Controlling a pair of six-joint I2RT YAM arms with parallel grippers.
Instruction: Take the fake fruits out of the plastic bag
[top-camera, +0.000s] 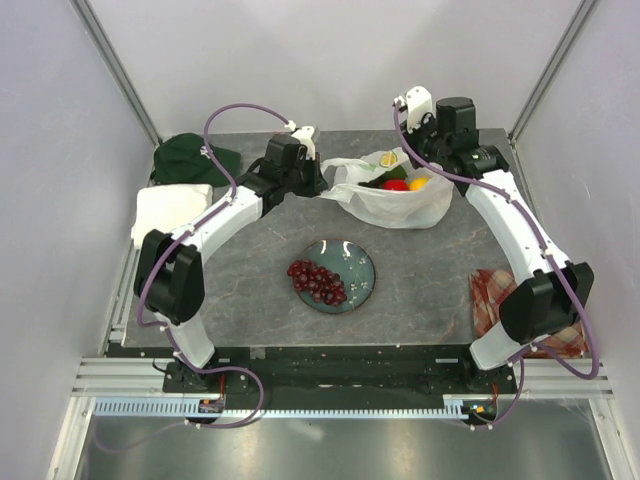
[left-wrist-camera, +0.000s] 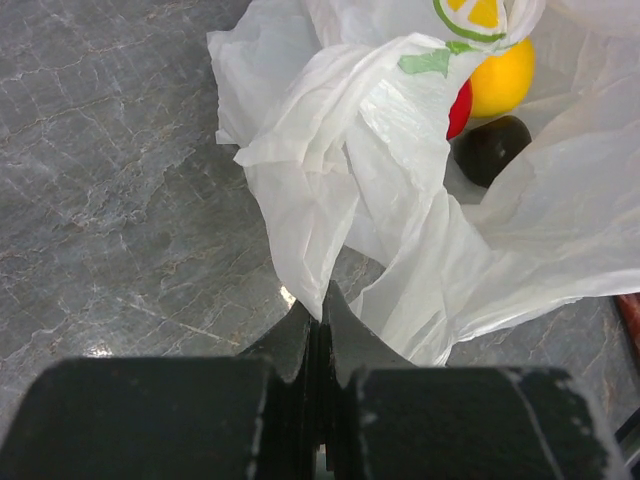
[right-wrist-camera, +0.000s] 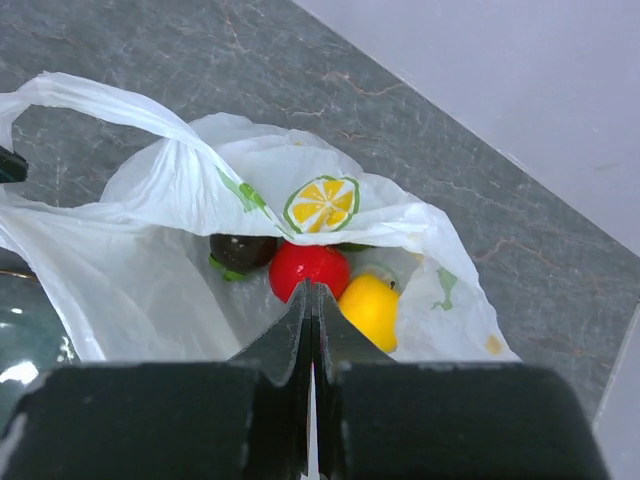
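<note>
A white plastic bag (top-camera: 405, 208) lies at the back of the table with its mouth spread. Inside it, the right wrist view shows a red fruit (right-wrist-camera: 305, 268), a yellow fruit (right-wrist-camera: 371, 312) and a dark fruit with a green top (right-wrist-camera: 240, 253). Part of something green shows behind the red one. My left gripper is shut on the bag's edge, which bunches up from its fingertips. Raised over the bag's right side, my right gripper is shut, nothing between its fingers; the fruits lie beyond its tips.
A teal plate (top-camera: 350, 268) with a bunch of dark red grapes (top-camera: 318, 283) sits in the middle of the table. A green cloth (top-camera: 190, 160) and a white cloth (top-camera: 168, 208) are at the left, a plaid cloth (top-camera: 490, 290) at the right under the right arm.
</note>
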